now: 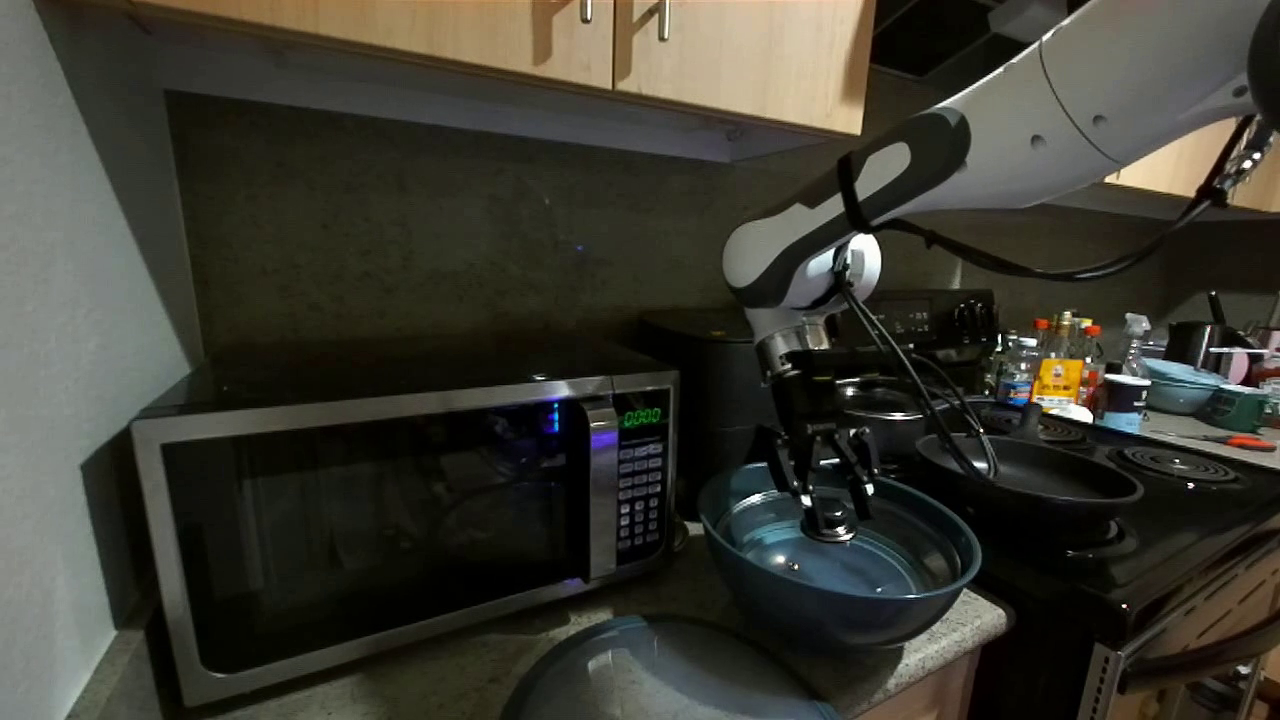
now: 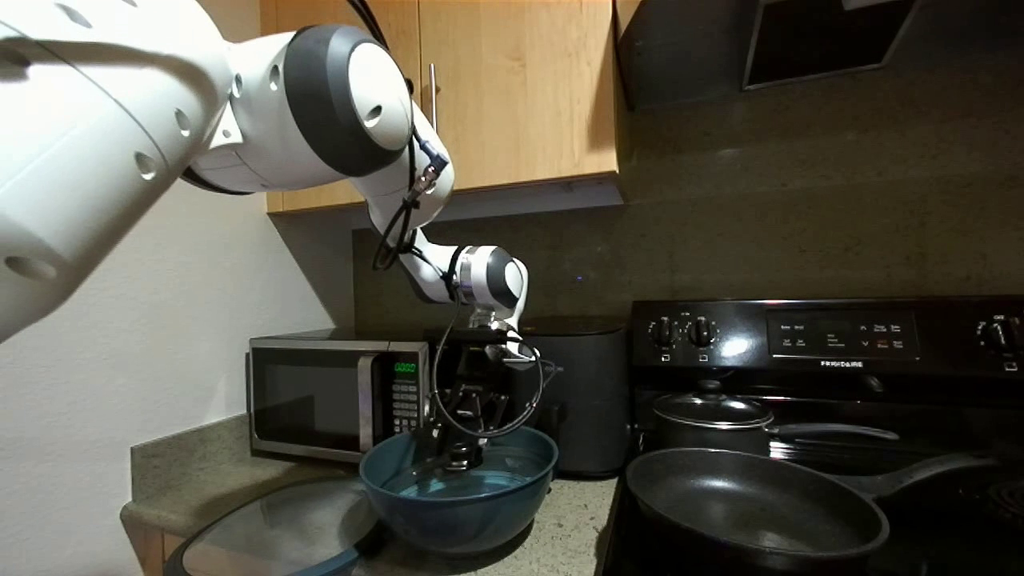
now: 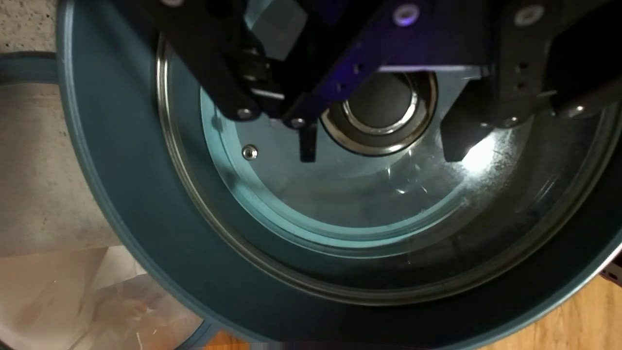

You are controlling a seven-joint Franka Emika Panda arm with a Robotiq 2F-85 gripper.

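A glass lid (image 3: pixel 350 201) with a metal rim lies inside the large blue bowl (image 1: pixel 768 576) on the counter. Its round dark knob (image 1: pixel 828 521) with a silver ring points upward near the middle of the bowl. Just above the lid is my gripper, pointing down with its fingers apart, one to each side of the knob (image 3: pixel 382 105) in the wrist view. A clear gap shows between the fingertips, and neither visibly presses on the knob. The upper part of the knob is hidden behind the gripper's linkage.
Another blue-rimmed glass lid (image 2: pixel 288 528) lies on the counter beside the bowl. A microwave (image 1: pixel 408 516) stands behind to the left. On the stove at right are a black frying pan (image 2: pixel 758 499) and a lidded pot (image 2: pixel 712 422).
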